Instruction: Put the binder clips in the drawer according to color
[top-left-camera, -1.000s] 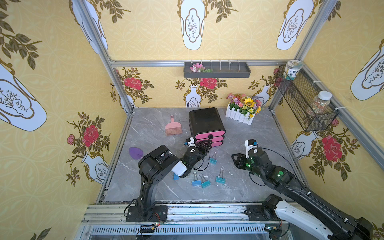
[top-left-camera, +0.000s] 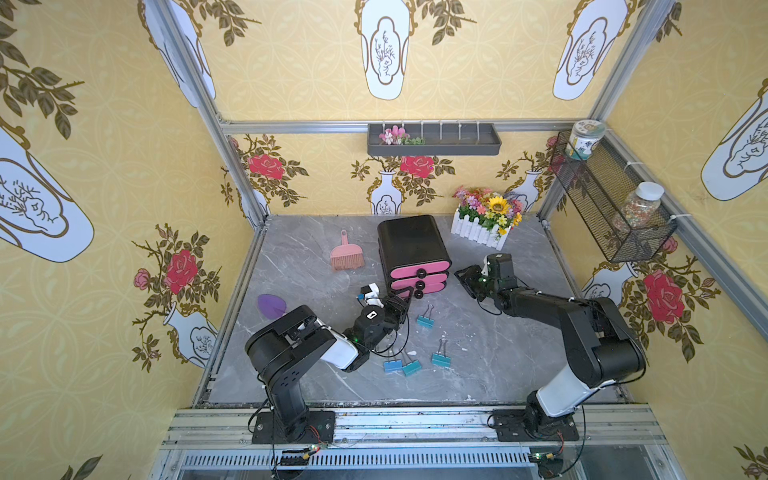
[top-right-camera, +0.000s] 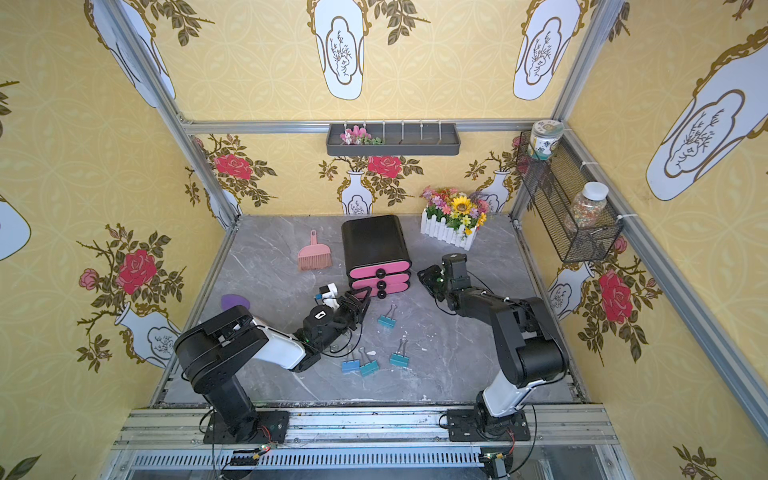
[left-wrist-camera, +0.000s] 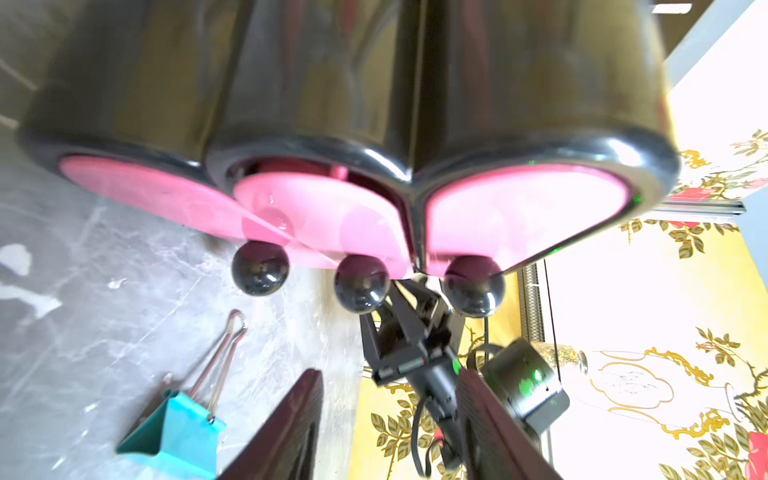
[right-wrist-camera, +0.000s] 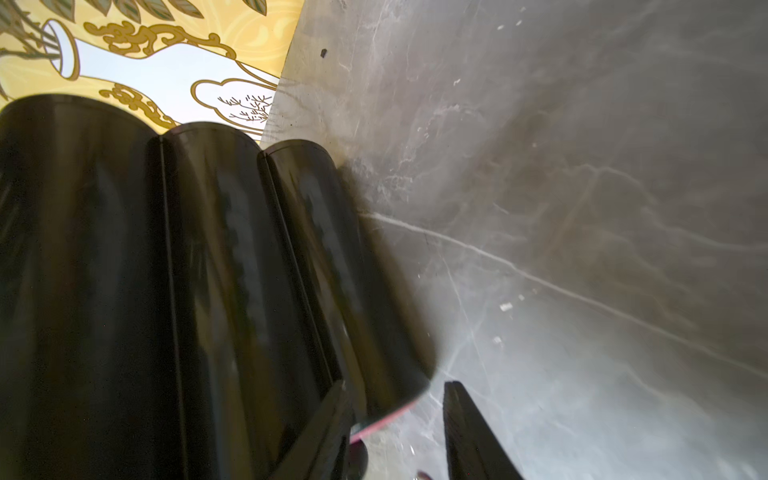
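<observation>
The black three-drawer cabinet (top-left-camera: 412, 240) has pink fronts with black knobs. In the left wrist view a narrow gap edges the middle drawer front (left-wrist-camera: 320, 208). My left gripper is part open before the knobs, nothing between its fingers. A teal clip (left-wrist-camera: 180, 428) lies on the table below it. Farther forward are a second teal clip (top-left-camera: 441, 360), a blue clip (top-left-camera: 393, 365) and a teal clip (top-left-camera: 411, 368), the last two side by side. My right gripper, part open and empty, is beside the cabinet's right side.
A pink brush (top-left-camera: 346, 256) lies left of the cabinet, and a purple piece (top-left-camera: 272, 305) sits at the far left. A flower box (top-left-camera: 480, 228) stands behind the right gripper. The front right table is clear.
My right arm has swung back and left to the cabinet's right side. The left arm has shifted left and now covers a blue piece seen a second ago.
</observation>
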